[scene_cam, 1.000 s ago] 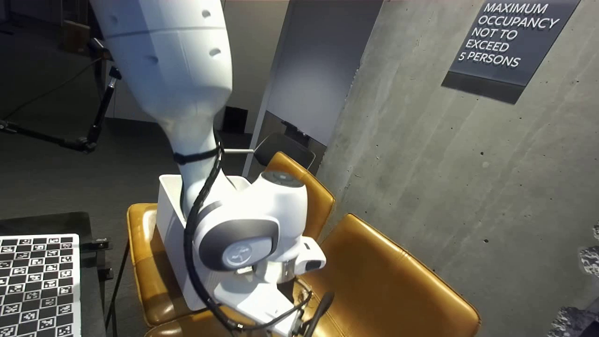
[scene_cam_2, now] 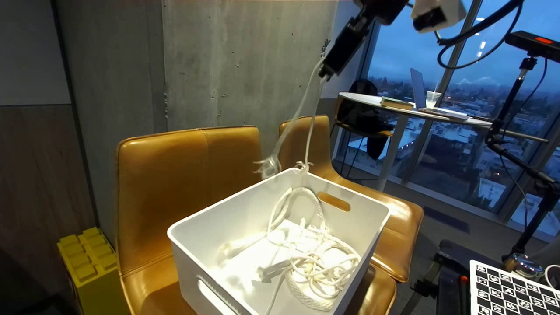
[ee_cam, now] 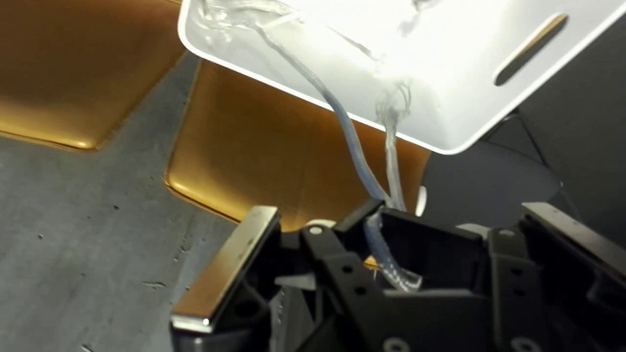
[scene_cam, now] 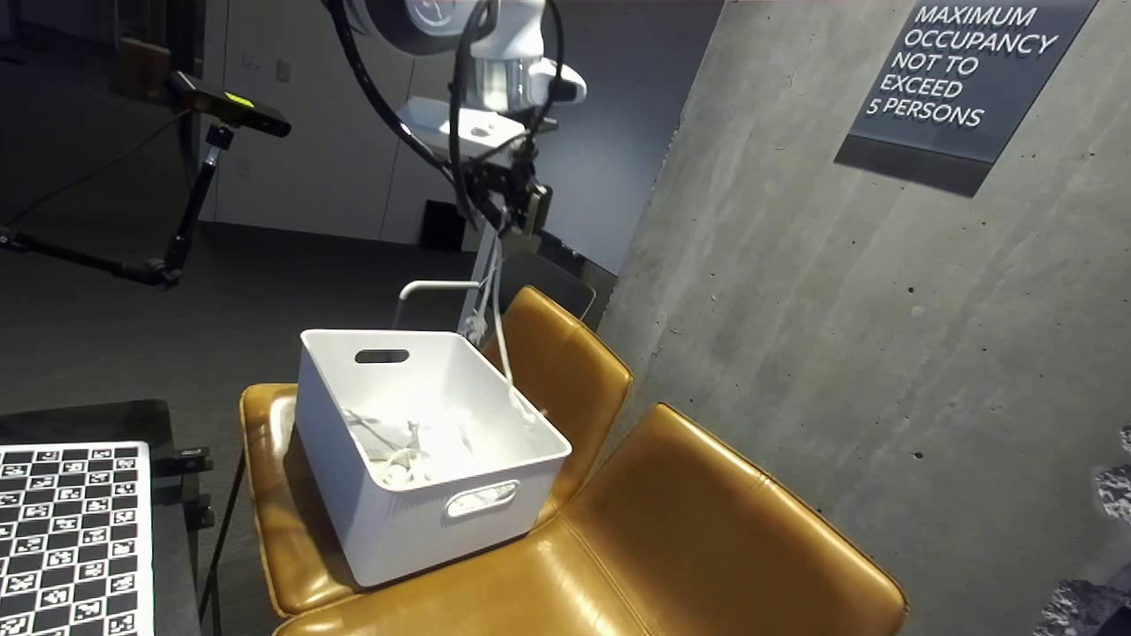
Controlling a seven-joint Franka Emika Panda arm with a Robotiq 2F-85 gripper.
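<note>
High above the white bin (scene_cam: pixel 329 466), my gripper (scene_cam_2: pixel 326 75) is shut with a thin white rope (scene_cam_2: pixel 310 115) pinched in it. Two strands hang down from the fingertips and finish in frayed ends near the bin's far rim. In the wrist view one strand (ee_cam: pixel 346 126) reaches over the rim, and a bit of rope shows between the black fingers. Inside the bin lies a tangle of white cords (scene_cam_2: pixel 320 267), with a pale flat-ended piece (scene_cam_2: pixel 274 270) beside it.
The bin rests on tan leather chairs (scene_cam: pixel 732 509) against a concrete wall (scene_cam: pixel 806 307). A checkered board (scene_cam: pixel 69 541) and a camera on a stand (scene_cam: pixel 228 104) stand to one side. A yellow block (scene_cam_2: pixel 92 257) sits beside the chairs.
The arm was low in front of the bin, hiding much of it. Now it is raised farther back, with the rope hanging from the gripper and the bin's inside uncovered.
</note>
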